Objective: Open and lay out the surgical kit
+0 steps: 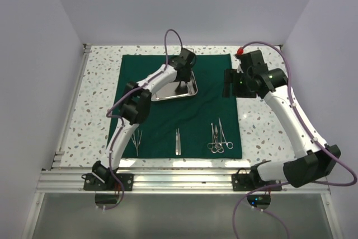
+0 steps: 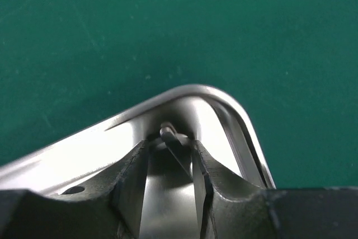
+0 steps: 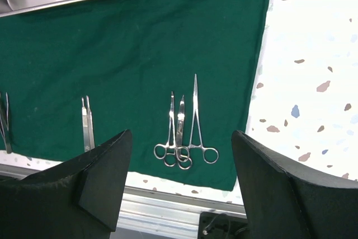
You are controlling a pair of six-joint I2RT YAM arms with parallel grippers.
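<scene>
A metal tray (image 1: 174,97) lies near the back of the green cloth, partly covered by my left arm. My left gripper is low over one of its rounded corners, fingers parted. A thin metal instrument (image 2: 174,145) lies in that corner, its end showing in the gap between the fingertips; contact with them cannot be made out. My right gripper hangs open and empty above the cloth's right side. Laid out along the front are a group of ring-handled instruments (image 1: 217,145), a pair of slim tools (image 1: 178,142) in the middle and tweezers (image 1: 136,139) at left.
Green cloth (image 1: 204,118) is bare between the tray and the front row. Speckled tabletop (image 1: 265,132) borders it on the right, and a metal rail (image 1: 184,174) runs along the front edge. The left forearm crosses the cloth's left half.
</scene>
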